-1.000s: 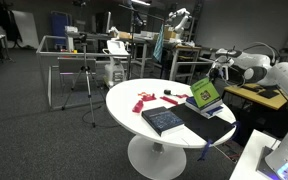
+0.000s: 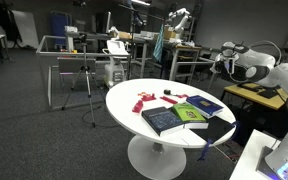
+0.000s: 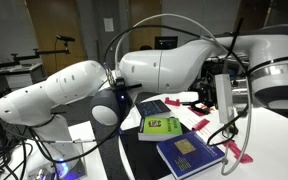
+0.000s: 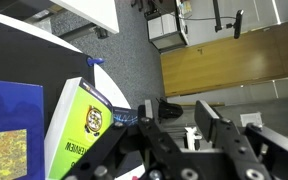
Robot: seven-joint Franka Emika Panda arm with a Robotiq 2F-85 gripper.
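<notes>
A green book (image 2: 189,115) with lettering on its cover lies on the white table between a dark book (image 2: 162,121) and a blue book (image 2: 205,104). In the second exterior view, the blue book (image 3: 190,155) is nearest, with the green book (image 3: 161,128) behind it. My gripper faces across the room in the wrist view, its fingers (image 4: 203,110) apart in the image. The green book (image 4: 80,128) and blue book (image 4: 12,130) show to its left, neither between the fingers. Whether anything thin is held does not show.
A black mat (image 2: 215,130) lies under part of the books. Red items (image 2: 139,105) sit on the white round table (image 2: 134,88), whose far left is clear. A tripod (image 2: 86,75) stands behind. My arm crosses above the books in the second exterior view.
One second ago the green book stood tilted up over the blue book. About a second ago it was over the blue book. Now it lies farther left, against the dark book, uncovering the blue one.
</notes>
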